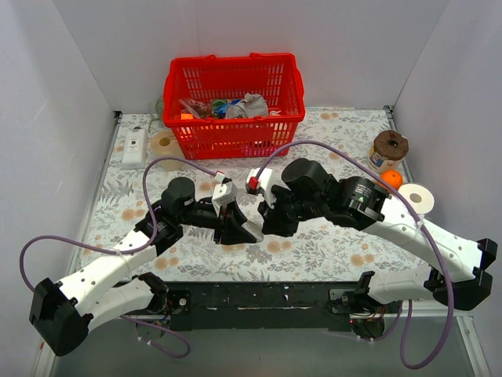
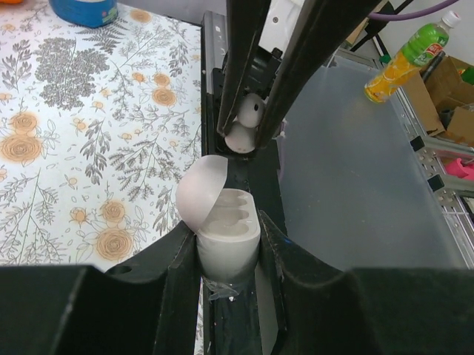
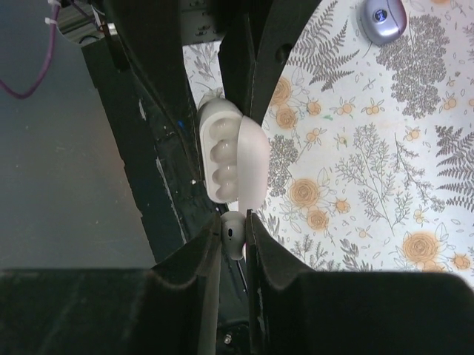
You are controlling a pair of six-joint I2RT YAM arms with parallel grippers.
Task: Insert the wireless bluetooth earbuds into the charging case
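Observation:
A white charging case with its lid swung open is held in my left gripper, which is shut on it. In the right wrist view the open case shows rounded hollows facing my right gripper. That gripper is shut on a small white earbud, its tip just short of the case's near end. In the left wrist view two white rounded parts show between the right fingers. From above, both grippers meet over the table middle, the case partly hidden between them.
A red basket with mixed items stands at the back. On the right are an orange, a brown-lidded jar and a white roll. A silvery rounded object lies on the patterned table.

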